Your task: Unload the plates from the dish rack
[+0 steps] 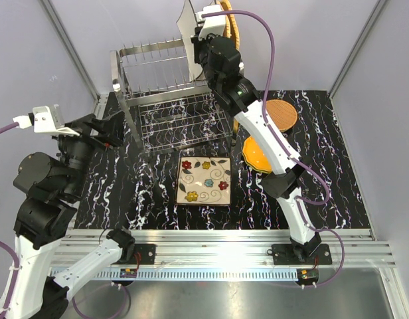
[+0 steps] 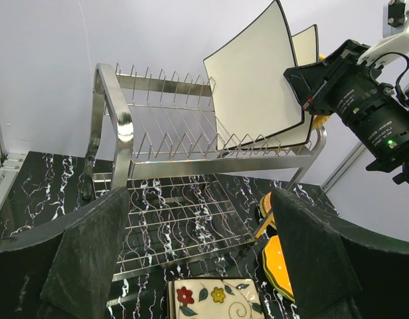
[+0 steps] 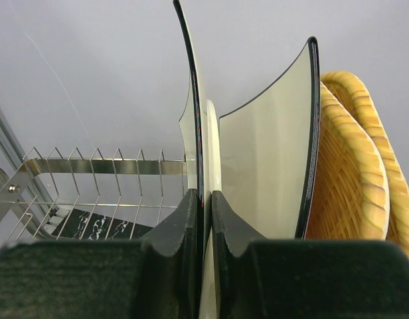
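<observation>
The steel dish rack (image 1: 145,100) has white square plates (image 2: 251,86) standing at the right of its upper tier, with woven orange items (image 3: 354,173) beside them. My right gripper is shut on the edge of a white plate (image 3: 198,133) in that tier. My left gripper (image 1: 111,129) hovers left of the rack, its fingers apart in the left wrist view with nothing between them. A floral square plate (image 1: 203,181) lies flat in front of the rack.
A yellow plate (image 1: 256,156) and a round tan item (image 1: 281,113) lie on the marble board right of the rack. The board's left side and front right are clear; walls border both sides.
</observation>
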